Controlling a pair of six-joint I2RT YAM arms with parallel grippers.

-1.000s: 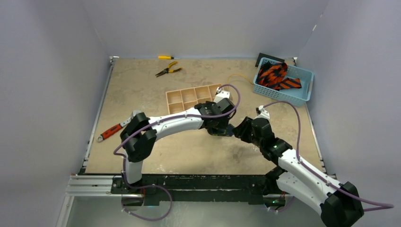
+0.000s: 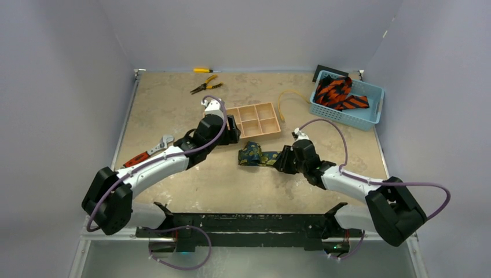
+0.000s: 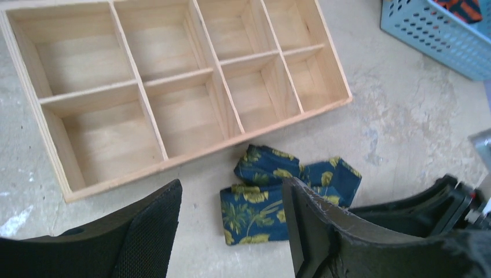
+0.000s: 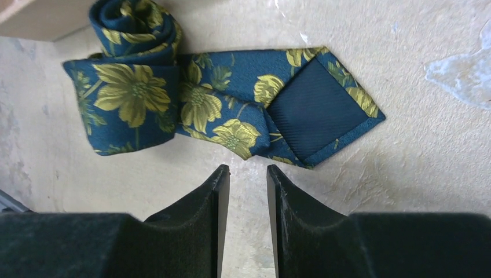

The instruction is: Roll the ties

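A dark blue tie with yellow flowers [image 2: 249,153] lies on the table below the wooden compartment box [image 2: 257,119]. In the right wrist view, its left part is a loosely rolled bundle [image 4: 130,107]; a flat strip [image 4: 231,116] runs right to the pointed tip [image 4: 315,113]. My right gripper is just in front of the strip, part open with a narrow gap, nothing between its fingers. My left gripper is open above the box's front edge, nothing between its fingers.
A blue basket [image 2: 365,116] at the back right holds red-and-black striped ties [image 2: 333,92]. A yellow cable [image 2: 280,98], pliers [image 2: 205,85], a screwdriver [image 2: 202,70] and a wrench [image 2: 147,153] lie around the box. The front table is clear.
My left arm has swung left and back from over the tie, uncovering it. My right gripper has moved left, closer to the tie's flat end.
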